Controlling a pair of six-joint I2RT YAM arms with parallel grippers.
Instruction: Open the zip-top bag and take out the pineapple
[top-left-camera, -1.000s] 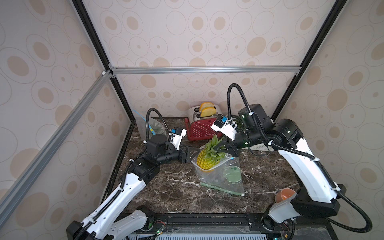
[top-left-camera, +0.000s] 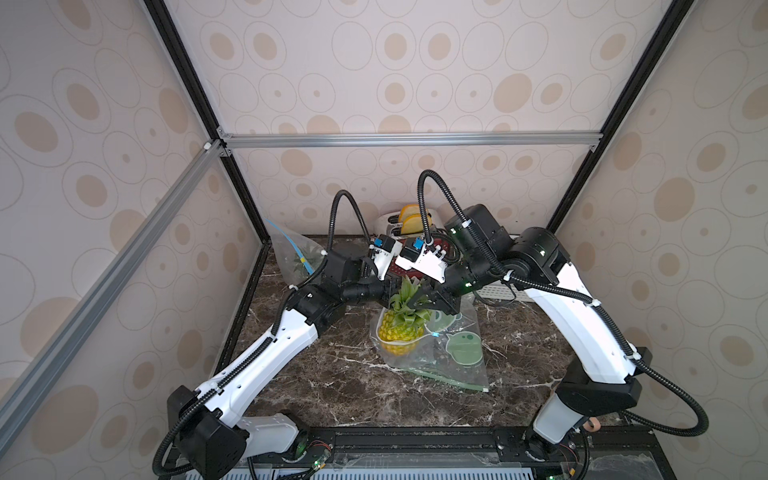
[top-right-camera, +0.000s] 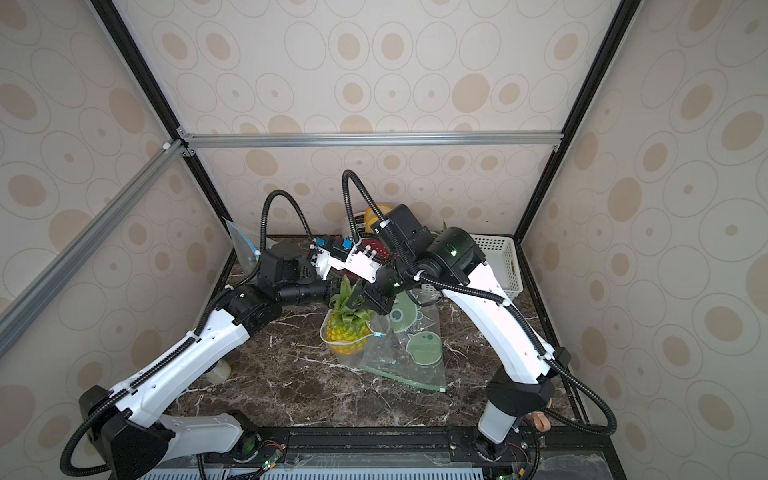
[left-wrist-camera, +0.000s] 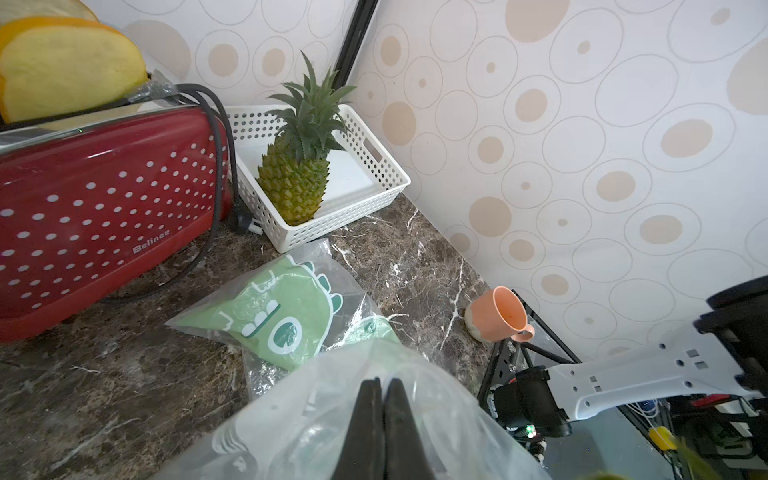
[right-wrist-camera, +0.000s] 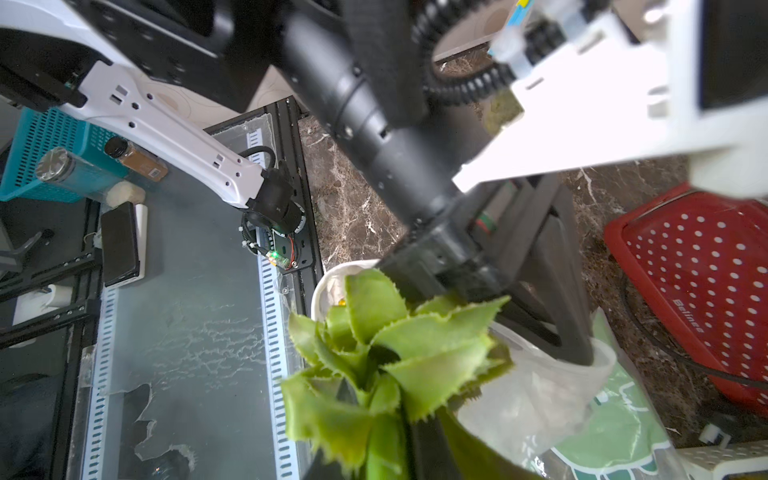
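Observation:
The yellow pineapple (top-left-camera: 400, 326) with its green leafy crown (right-wrist-camera: 400, 344) stands in the mouth of the clear zip top bag (top-right-camera: 348, 345), its lower body still inside. My right gripper (top-left-camera: 419, 301) is shut on the crown; in the right wrist view the leaves hide most of its fingers. My left gripper is shut beside the pineapple, its fingertips against the translucent film near the bag's rim (right-wrist-camera: 608, 360). Whether film is pinched between them cannot be made out. Both grippers are close together, nearly touching.
Behind stands a red toaster (left-wrist-camera: 120, 192) with bread. A white basket (left-wrist-camera: 352, 208) holds another pineapple. A flat bag with green dinosaur print (left-wrist-camera: 296, 304) lies on the marble table, an orange mug (left-wrist-camera: 497, 313) at the edge. Front left on the table stands a small pale object.
Both arms have moved, the left one rightward and the right one leftward, so the grippers are now close together. Pineapple and bag have shifted slightly left and the pineapple is more upright.

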